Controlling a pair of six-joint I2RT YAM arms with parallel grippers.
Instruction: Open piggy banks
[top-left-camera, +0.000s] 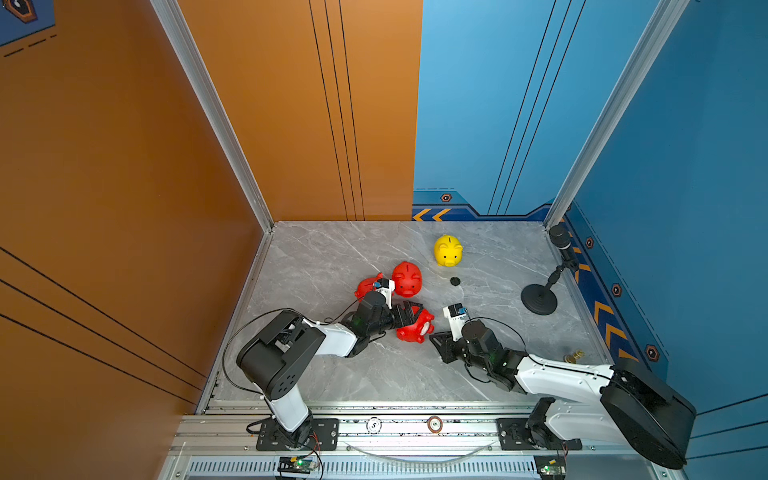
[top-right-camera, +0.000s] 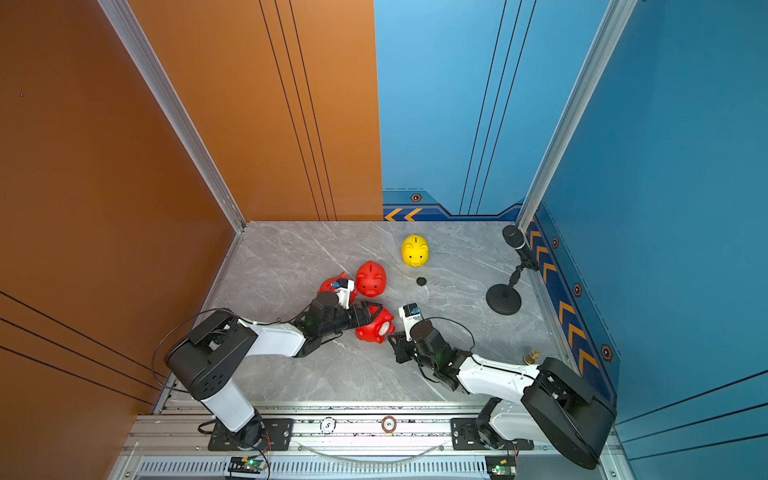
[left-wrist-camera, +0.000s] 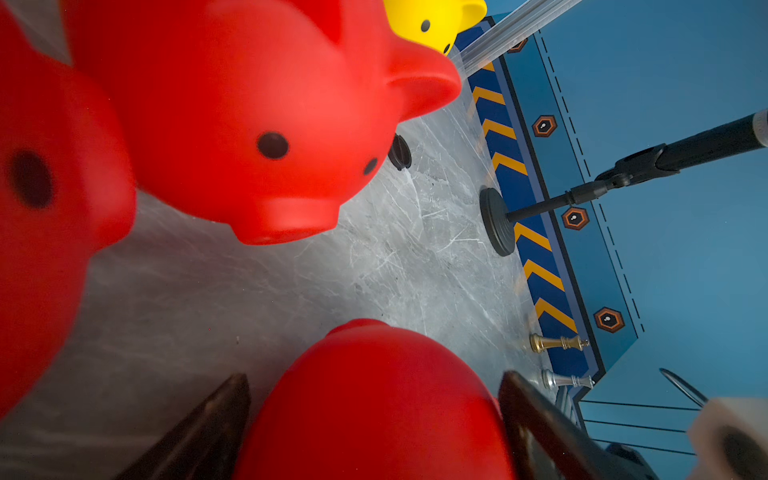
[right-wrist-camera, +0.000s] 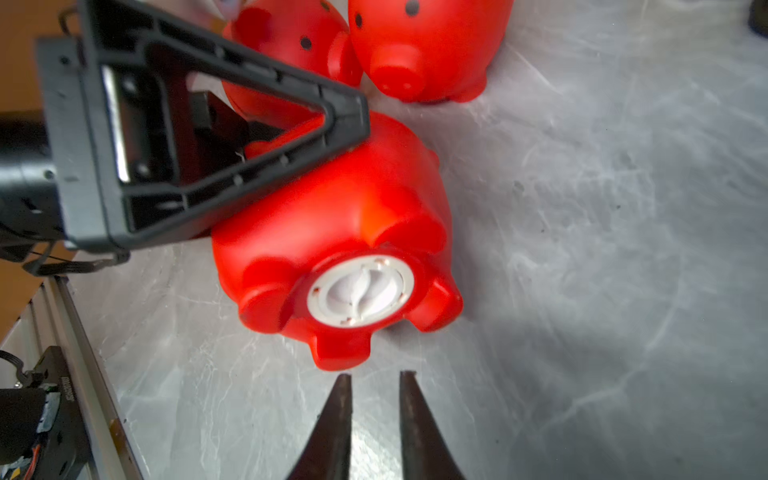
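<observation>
A red piggy bank lies on its side between my left gripper's fingers, which are spread around its body; this left gripper reads open. Its underside faces right, showing a white round plug with a raised tab, set in place. My right gripper is just short of that plug, fingertips a small gap apart, with nothing between them. Two more red piggy banks sit behind, and a yellow one stands upright at the back.
A small dark disc lies beside the yellow bank. A black stand is at the right, with gold and silver chess pieces near the right wall. The back left of the table is clear.
</observation>
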